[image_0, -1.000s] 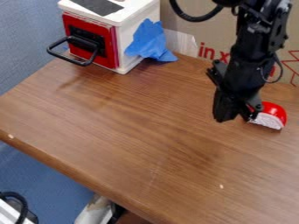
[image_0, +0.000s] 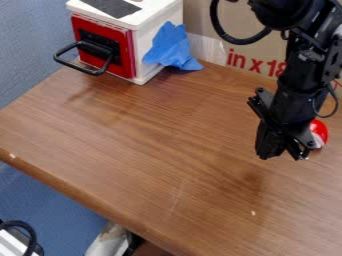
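Observation:
My black gripper (image_0: 281, 130) hangs low over the right side of the wooden table, its fingertips pointing down. Behind it, partly hidden, is a red object (image_0: 319, 131); only its red edge shows. I cannot tell whether the fingers are open or shut, or whether anything is between them.
A white box (image_0: 155, 24) with a red front and black handle stands at the back left, a blue cloth (image_0: 171, 48) beside it. A cardboard box (image_0: 234, 55) lines the back. The middle and left of the table (image_0: 134, 160) are clear.
The gripper has moved right and slightly down since about a second ago, and now covers most of the red and white object that showed beside it.

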